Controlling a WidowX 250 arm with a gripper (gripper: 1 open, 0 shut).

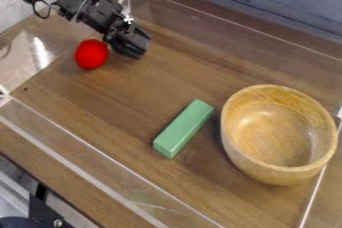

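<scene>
My gripper (pixel 123 38) hangs low over the upper left of the wooden table, angled down to the right from the arm in the top-left corner. A red toy fruit or vegetable (pixel 91 54) rests on the table just below and left of the gripper. How far its fingers stand apart is hard to make out. A green block (pixel 183 128) lies at the lower middle, and a large wooden bowl (pixel 275 168) sits empty at the right.
The middle and lower left of the tabletop (pixel 134 97) are bare. A pale wall (pixel 254 7) runs along the back, and the table's front edge drops away at the lower left.
</scene>
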